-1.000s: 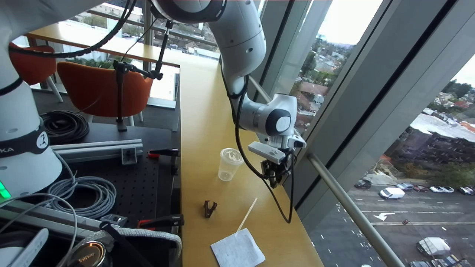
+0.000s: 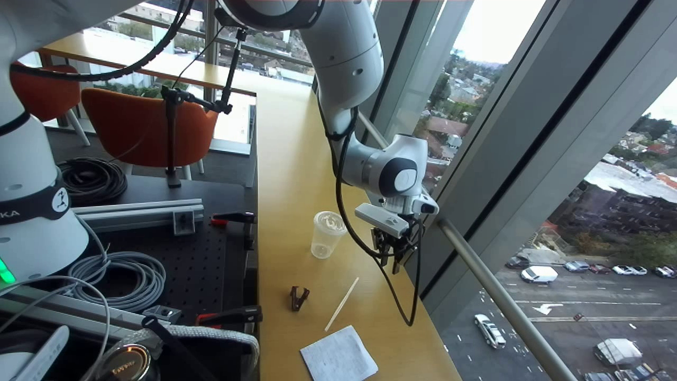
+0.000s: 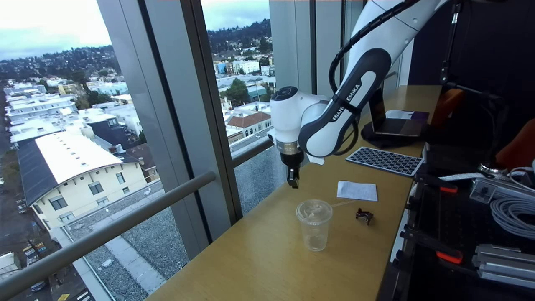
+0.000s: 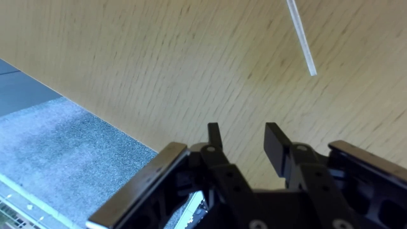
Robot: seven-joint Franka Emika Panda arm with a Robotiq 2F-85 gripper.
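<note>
My gripper stands open, with bare tabletop showing between its fingertips. In exterior view 1 the gripper (image 2: pixel 388 265) hangs near the window-side edge of the table. A thin white straw (image 2: pixel 342 304) lies on the wood between a dark clip and a folded sheet. Its near end shows in the wrist view as a pale straw (image 4: pixel 302 38), ahead of the fingers and apart from them. A clear plastic cup (image 2: pixel 328 235) with a lid stands upright, to the gripper's left in exterior view 1. The cup (image 3: pixel 314 228) partly hides the straw in exterior view 2.
A dark brown clip (image 2: pixel 298 298) lies left of the straw, and a white paper (image 2: pixel 340 356) lies flat nearby. A metal railing (image 2: pixel 501 292) and windows border the table. Farther along, exterior view 2 shows a keyboard (image 3: pixel 385 160) and a laptop (image 3: pixel 398 126).
The straw has shifted off the paper towards the clip and cup, and now lies clear of the sheet. My arm has moved slightly right in exterior view 1. Cup, clip and paper are unchanged.
</note>
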